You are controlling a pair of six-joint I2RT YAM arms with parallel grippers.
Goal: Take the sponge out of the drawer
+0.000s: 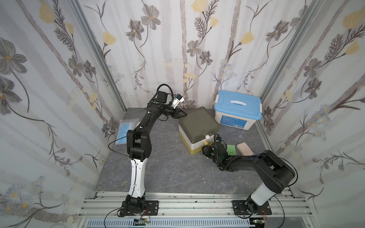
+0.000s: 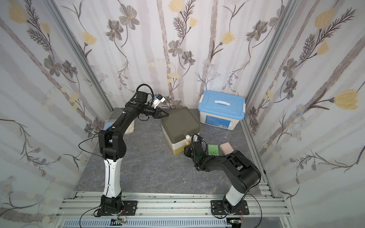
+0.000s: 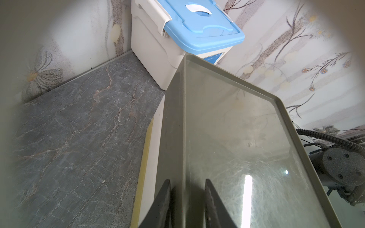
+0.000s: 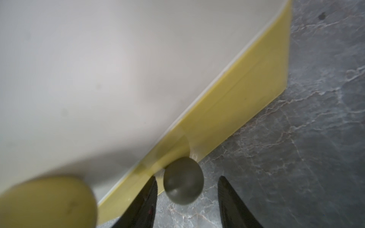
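Note:
The small drawer box has an olive-grey top (image 1: 199, 123), a white drawer (image 4: 95, 76) and a yellow bottom drawer (image 4: 243, 102). Both drawers look closed, so nothing inside them shows. At the box's left rear, my left gripper is shut on the edge of its top. My right gripper is open at the front, its fingertips on either side of a dark round knob (image 4: 183, 180) low on the box. Some space shows between the knob and the right finger. A blurred yellow knob (image 4: 49, 203) stands left of that gripper.
A green sponge-like block (image 2: 213, 150) and a pinkish one (image 2: 226, 148) lie right of the box. A blue-lidded bin (image 1: 237, 110) stands behind. Bare table (image 1: 171, 171) lies in front; a plastic packet (image 1: 127, 131) is at the left.

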